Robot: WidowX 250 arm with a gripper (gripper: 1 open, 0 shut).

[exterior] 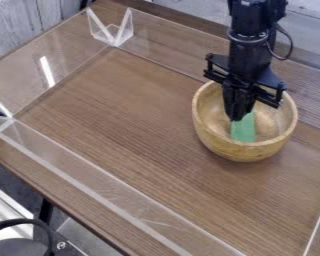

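Note:
A round wooden bowl (223, 140) sits on the brown table at the right. A green object (243, 129) lies inside it, partly hidden by the gripper. My black gripper (238, 108) reaches down into the bowl from above, its fingertips close together just above or at the green object's upper end. The gripper looks shut; whether it touches the green object cannot be told.
The wooden table (123, 170) is clear to the left and in front. A small clear plastic piece (111, 28) stands at the back left. A transparent edge runs along the left side, with black cables at the lower left.

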